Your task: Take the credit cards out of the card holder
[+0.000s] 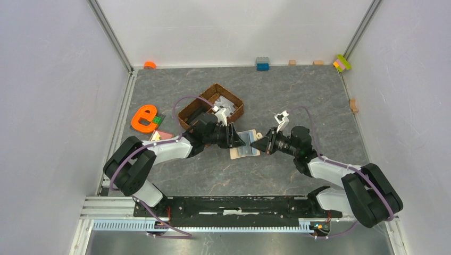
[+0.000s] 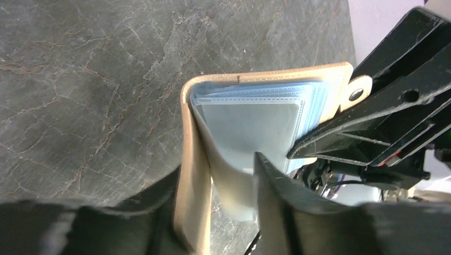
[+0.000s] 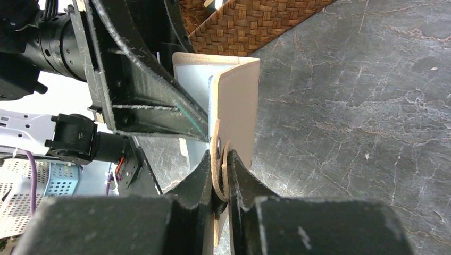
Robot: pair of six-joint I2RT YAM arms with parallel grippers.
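Note:
The card holder (image 1: pixel 246 151) hangs open between my two grippers, with a tan cover and pale blue clear sleeves (image 2: pixel 250 125). In the left wrist view its left cover and a bent sleeve pass between the parted fingers of my left gripper. Whether either finger touches them is unclear. My right gripper is shut on the opposite edge of the holder, near the snap tab (image 2: pixel 356 92). A pale panel shows in the front sleeve; I cannot tell whether it is a card.
A two-part woven basket (image 1: pixel 240 110) stands behind the left arm, with pale items in its right compartment. Orange letter "e" (image 1: pixel 142 119) and a green block (image 1: pixel 157 120) lie at left. Small blocks lie along the edges of the grey table (image 1: pixel 298 85) at the back right.

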